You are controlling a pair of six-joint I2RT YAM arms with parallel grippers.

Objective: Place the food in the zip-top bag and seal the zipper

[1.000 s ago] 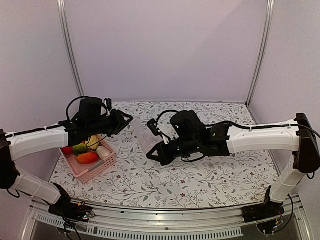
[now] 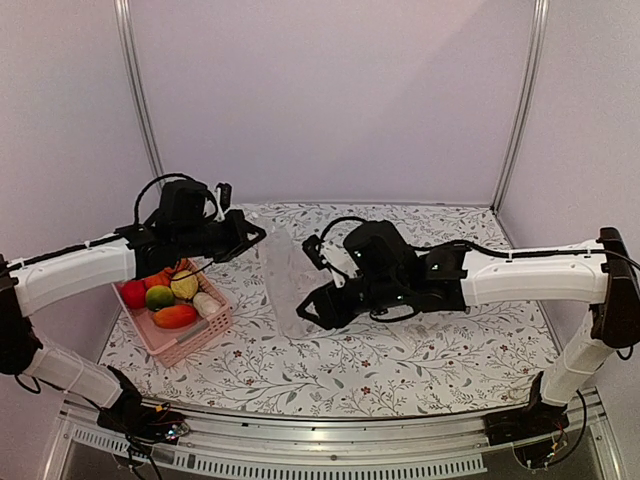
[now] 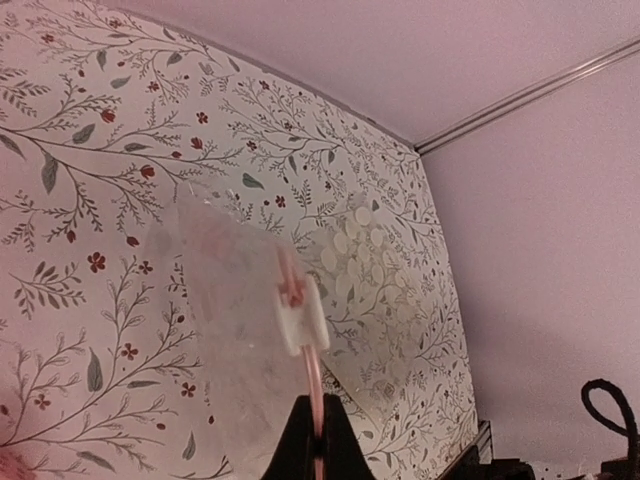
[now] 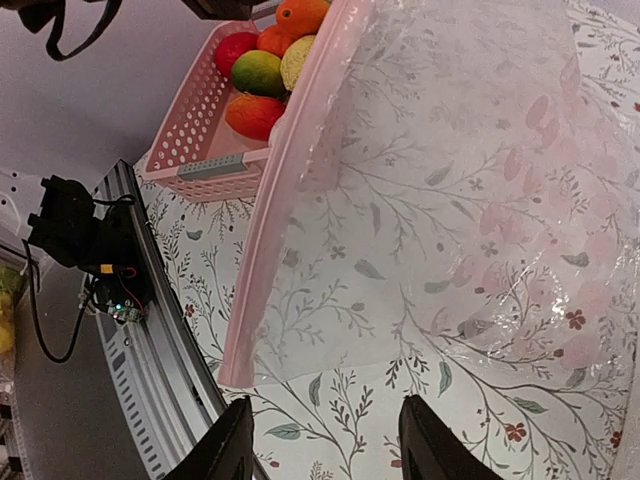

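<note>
A clear zip top bag with a pink zipper edge hangs from my left gripper. In the left wrist view the left fingers are shut on the pink edge, and the white slider sits on the zipper just beyond them. My right gripper is open and empty, clear of the bag, whose lower pink corner lies a little above its fingertips. Food such as a red-orange mango, a green mango and a white item is in the pink basket.
Leaf-patterned cloth covers the table, bare in front of the grippers. The basket stands at the left, partly under my left arm. Pale walls enclose the back and sides, and a metal rail runs along the front.
My left gripper has shut on the pink zipper edge and risen slightly. The right gripper has opened, letting go of the bag's other end, and shifted a little to the right.
</note>
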